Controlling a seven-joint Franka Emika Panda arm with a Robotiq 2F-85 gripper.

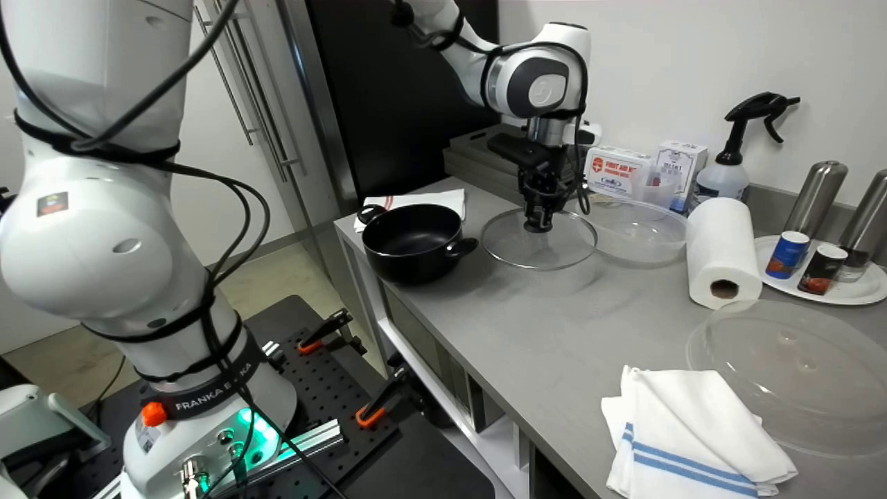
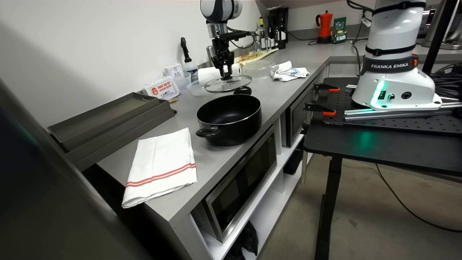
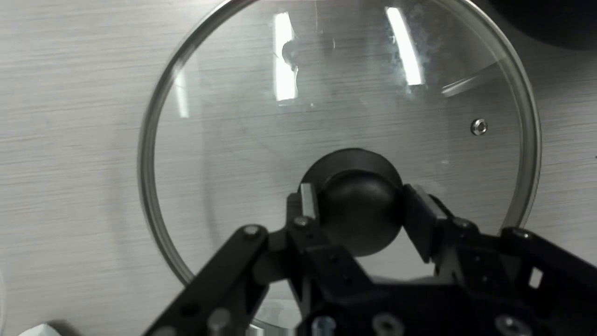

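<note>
In the wrist view my gripper is shut on the round black knob [image 3: 361, 218] of a glass lid. The lid [image 3: 252, 140], clear with a metal rim, hangs above the counter in exterior view 1, beside the black pot [image 1: 411, 245] and right of its handle. The pot stands uncovered and empty. From exterior view 2, the lid [image 2: 240, 84] shows behind the pot [image 2: 229, 123], held roughly level by my gripper [image 2: 226, 73].
A clear plastic bowl [image 1: 640, 237] sits close by the lid, with a paper towel roll [image 1: 721, 254] beyond it. A red-striped towel [image 2: 160, 164] lies by the pot, and grey trays [image 2: 108, 117] line the wall. The counter's front middle [image 1: 565, 357] is bare.
</note>
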